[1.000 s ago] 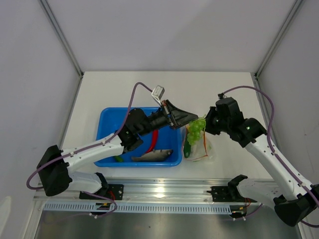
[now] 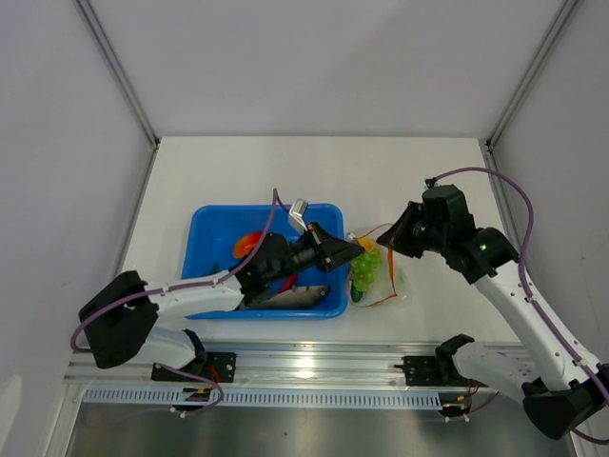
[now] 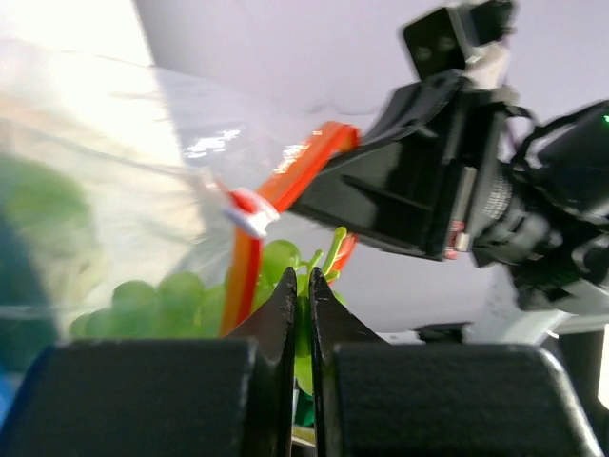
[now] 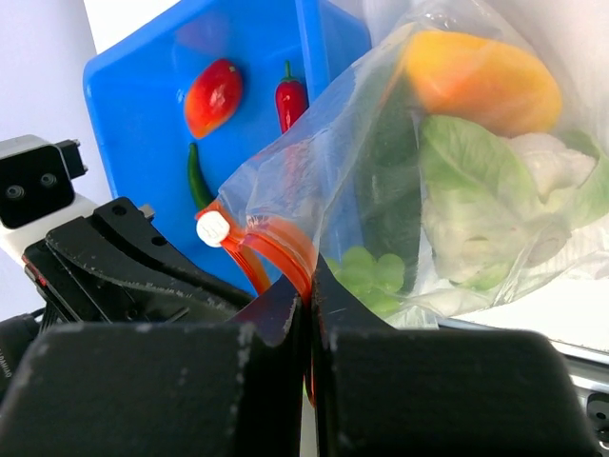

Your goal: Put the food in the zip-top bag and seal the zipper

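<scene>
Green grapes [image 2: 365,270] hang by their stem from my left gripper [image 2: 360,251], which is shut on them at the bag's mouth. The right wrist view shows part of the bunch inside the clear zip top bag [image 4: 276,181], just below the orange zipper [image 4: 285,246]. On the mouth's right side, my right gripper [image 2: 383,244] is shut on the bag's zipper edge and holds it up. Inside the bag lie a yellow-orange food [image 4: 490,81], a cauliflower [image 4: 519,190] with leaves and a long dark green vegetable [image 4: 390,171]. The white slider [image 4: 212,228] sits at one zipper end.
Left of the bag stands a blue bin [image 2: 206,228]. It holds a red-orange fruit [image 4: 213,98], a red chili [image 4: 290,98], a green chili [image 4: 197,178] and a grey fish [image 2: 297,297]. The white table [image 2: 314,171] is clear behind the bin and bag.
My left gripper has moved left and lower with the grapes. The bunch, earlier in front of the mouth, now shows partly behind the bag's film. The right gripper has barely shifted.
</scene>
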